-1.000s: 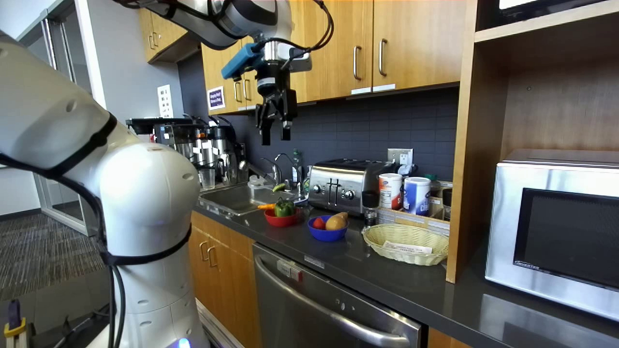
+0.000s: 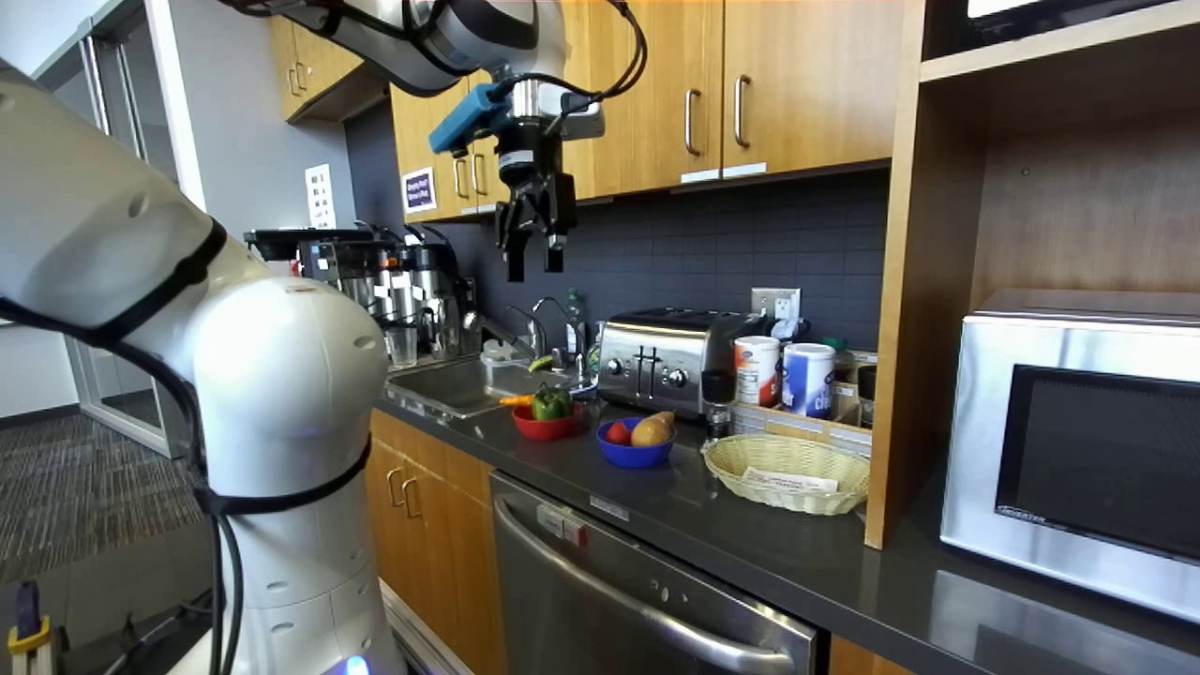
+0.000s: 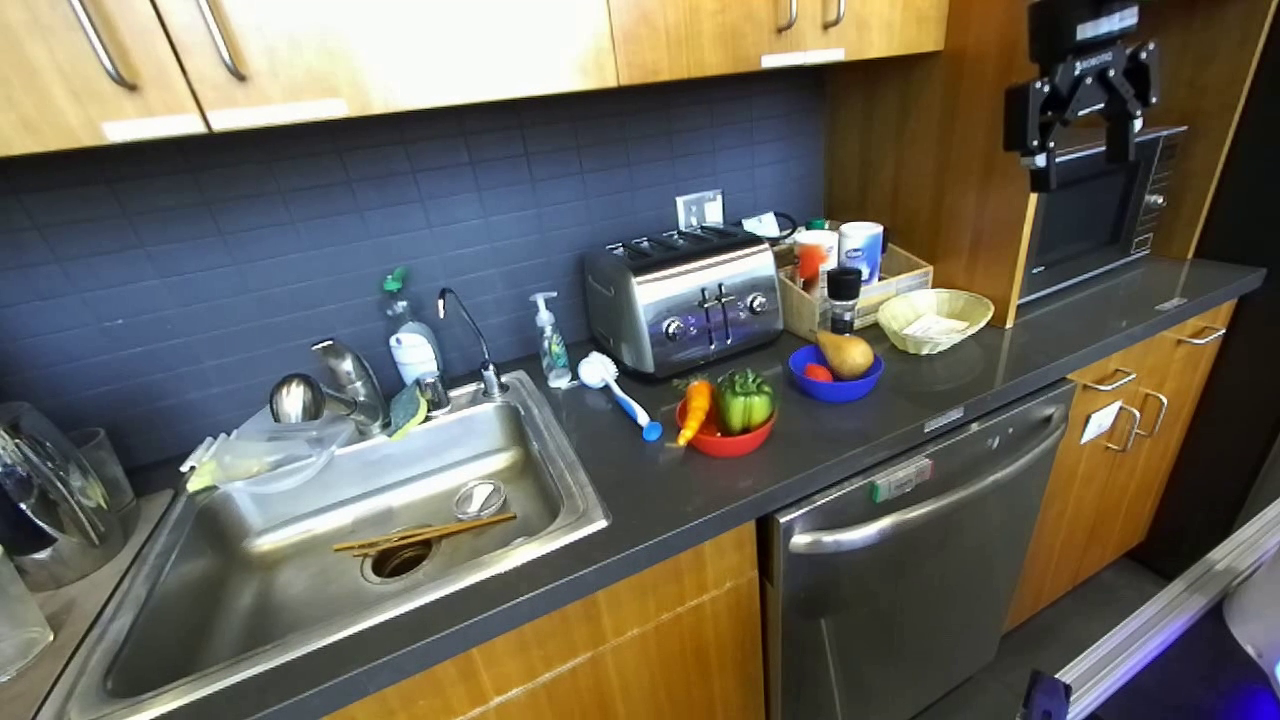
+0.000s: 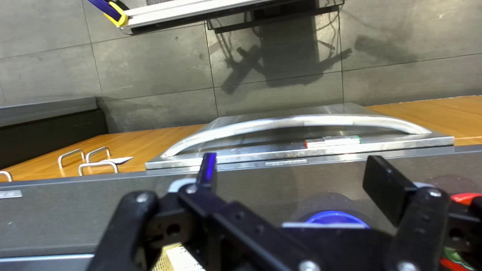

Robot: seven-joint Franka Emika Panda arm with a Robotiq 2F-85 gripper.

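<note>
My gripper (image 2: 535,261) hangs pointing down, high above the counter, its fingers open and empty. In the wrist view a wide gap separates its two fingers (image 4: 384,189). On the counter a red bowl (image 3: 727,445) holds a green pepper (image 3: 744,401) and an orange carrot (image 3: 696,410). Right of it, a blue bowl (image 3: 836,386) contains a pear-shaped tan item (image 3: 845,354) and a red item (image 3: 817,372). A pale woven basket (image 2: 751,482) with a paper slip in it stands further right. The wrist view shows only part of the blue bowl (image 4: 336,217), behind the gripper.
Behind the bowls stands a steel toaster (image 3: 684,300). A box with canisters (image 3: 860,248) sits beside it. The sink (image 3: 360,528) with sticks in it lies left, a brush (image 3: 618,394) near its edge. Upper cabinets (image 2: 810,79) overhang the counter; a microwave (image 2: 1080,439) stands right.
</note>
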